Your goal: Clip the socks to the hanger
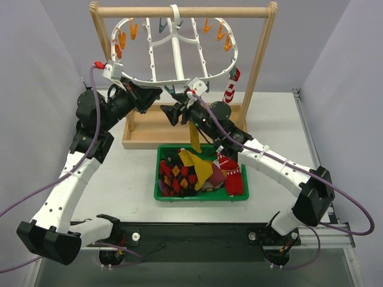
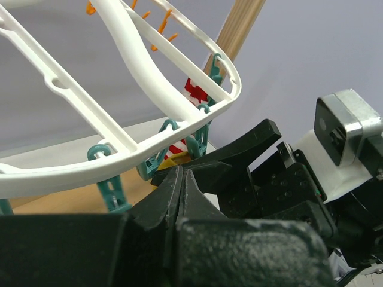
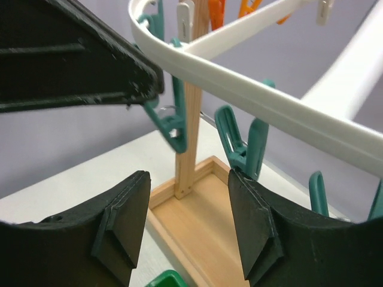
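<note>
The white clip hanger [image 1: 177, 54] carries teal and orange clips. My left gripper [image 1: 143, 101] is shut at its front-left edge, beside a teal clip [image 3: 170, 122]; nothing shows between its fingers. My right gripper [image 1: 175, 112] is part open below the front rim, its right fingertip at the lower end of another teal clip [image 3: 245, 143] in the right wrist view. A yellow sock [image 1: 195, 136] hangs below the right gripper; its attachment is hidden. A red-and-white striped sock [image 1: 229, 91] hangs at the right end.
A green bin [image 1: 164, 197] of mixed socks sits on the white table [image 1: 278, 131], before a wooden tray [image 1: 143, 131] under the hanger frame [image 1: 257, 60]. The table's sides are clear.
</note>
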